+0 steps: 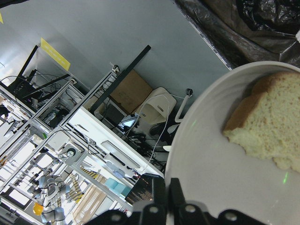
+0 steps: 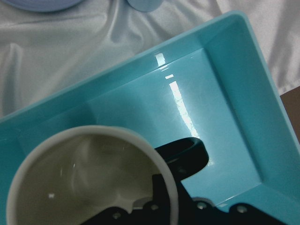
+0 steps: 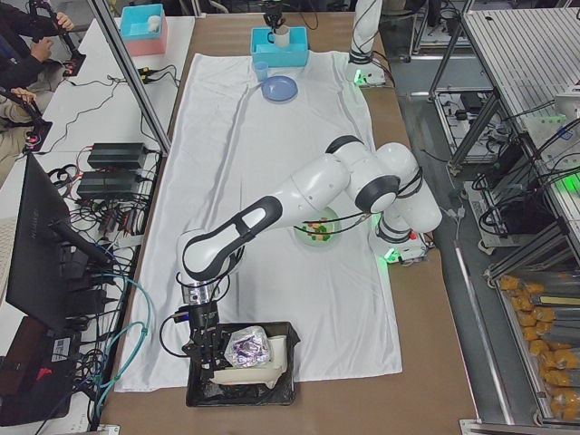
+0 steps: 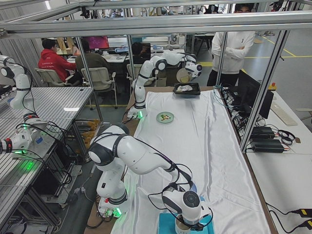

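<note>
My left gripper is shut on the rim of a pale plate [image 1: 206,168] carrying a bread slice [image 1: 262,122]; in the camera right view the plate [image 4: 184,75] is tilted above a black bin [image 4: 192,91]. The bin also holds foil [image 3: 246,346]. My right gripper is shut on a white mug [image 2: 84,173] with a dark handle, inside or just over a turquoise tray [image 2: 220,122].
A green plate [image 4: 165,117] with food pieces, a blue plate [image 3: 279,89] and a small blue cup [image 3: 261,71] are on the white cloth. The middle of the cloth is clear.
</note>
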